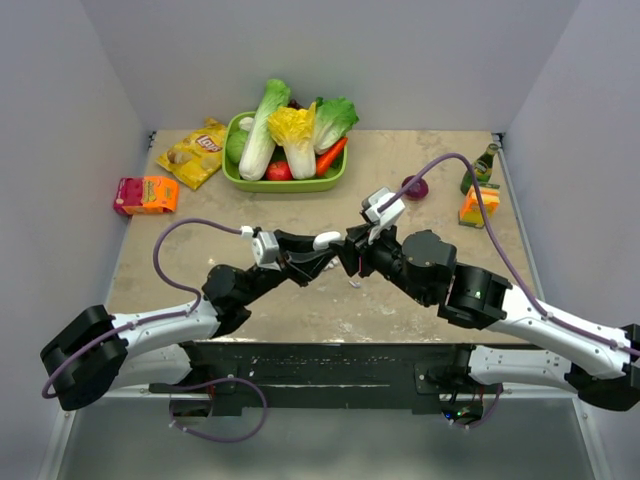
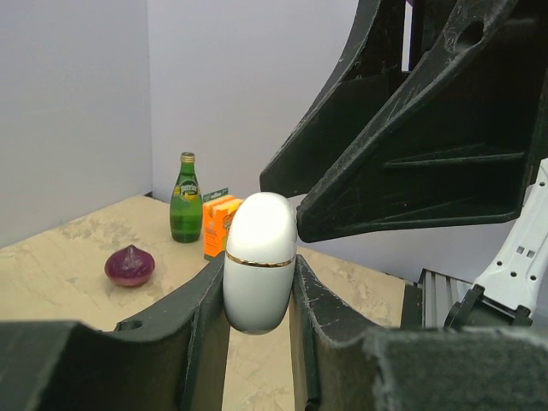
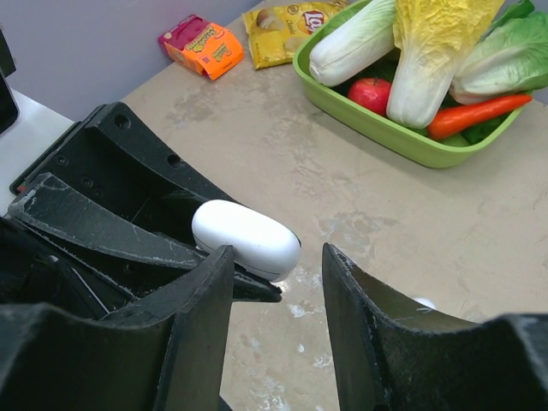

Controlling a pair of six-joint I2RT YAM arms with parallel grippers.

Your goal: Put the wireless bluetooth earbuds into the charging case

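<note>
The white charging case (image 1: 327,240) is held upright between the fingers of my left gripper (image 1: 312,254); in the left wrist view the case (image 2: 260,263) shows a gold seam round it. My right gripper (image 1: 350,248) is at the case, its fingertips part open, one of them against or very near the case's end in the left wrist view. In the right wrist view the case (image 3: 246,237) lies just beside the right fingertips. Small white pieces, probably earbuds, lie on the table below, mostly hidden by the grippers; one (image 3: 423,302) shows behind a right finger.
A green basket (image 1: 285,185) of vegetables stands at the back. A chip bag (image 1: 195,150) and an orange packet (image 1: 150,195) lie at the left. An onion (image 1: 416,187), a green bottle (image 1: 480,168) and a juice carton (image 1: 478,206) stand at the right.
</note>
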